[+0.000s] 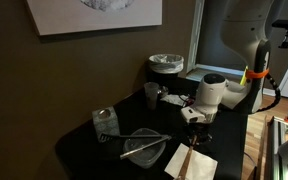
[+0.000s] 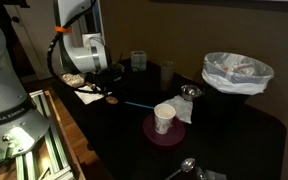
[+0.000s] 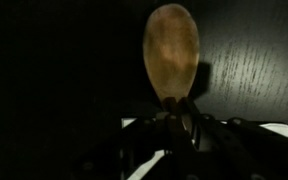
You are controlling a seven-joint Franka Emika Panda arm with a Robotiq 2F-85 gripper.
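A wooden spoon (image 3: pixel 171 52) juts forward from my gripper in the wrist view, its rounded bowl over the black table. The fingers are shut on its handle, close to where the bowl begins. In exterior view 1 the gripper (image 1: pixel 194 137) is low over the table beside a white sheet (image 1: pixel 196 165), and the spoon (image 1: pixel 186 160) slants across that sheet. From the other side, the gripper (image 2: pixel 104 92) shows at the left with the spoon's bowl (image 2: pixel 111 99) just past it. Much of the handle is hidden in the wrist view.
A clear container (image 1: pixel 144 153) with utensils lies left of the gripper, near a tissue box. In exterior view 2, a white cup (image 2: pixel 164 120) stands on a dark red plate (image 2: pixel 150 136), near a lined bin (image 2: pixel 236 75). The table's front middle is open.
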